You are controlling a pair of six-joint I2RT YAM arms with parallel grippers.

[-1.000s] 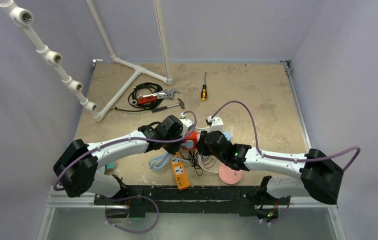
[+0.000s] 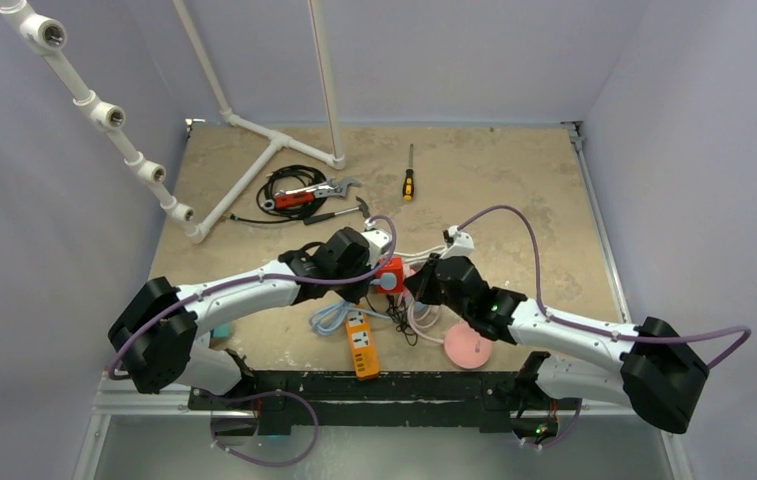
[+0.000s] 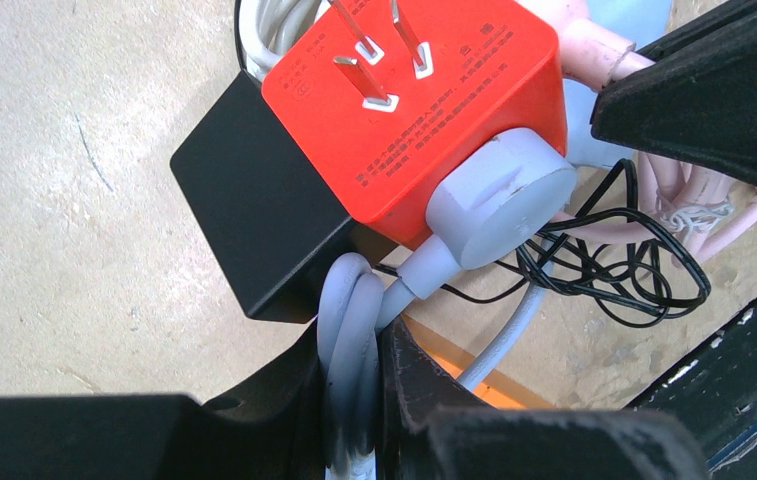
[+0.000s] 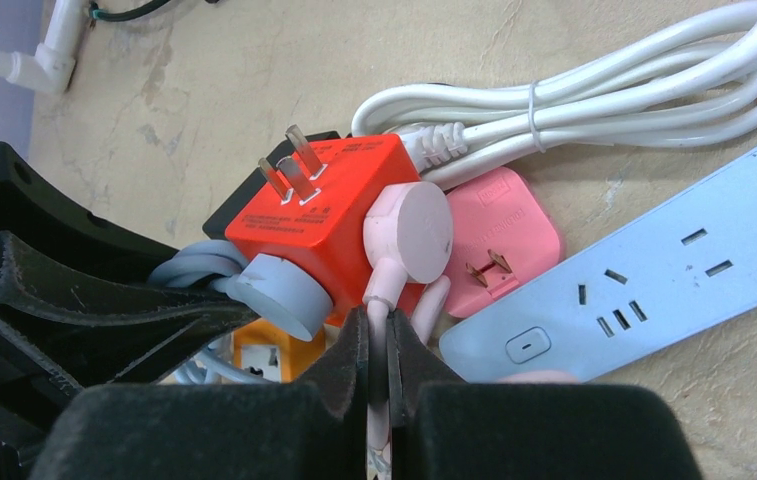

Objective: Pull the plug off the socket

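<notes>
A red cube socket (image 3: 414, 90) (image 4: 304, 220) with upward prongs sits in the middle of the table against a black block (image 3: 244, 200). Plugged into it are a light-blue round plug (image 3: 499, 195) and a pink round plug (image 4: 409, 230). My left gripper is shut on the light-blue cable just below its plug. My right gripper is shut on the pink cable below the pink plug, to the socket's right in the top view.
An orange power strip (image 2: 362, 345), light-blue strip (image 4: 674, 270), pink adapter (image 4: 494, 220) and coiled cables crowd the middle. Hand tools (image 2: 304, 200) and white pipes lie at the back left. The back right is clear.
My right gripper has moved rightward over the last second. The red socket has shifted slightly right with it, and the left gripper has moved only slightly.
</notes>
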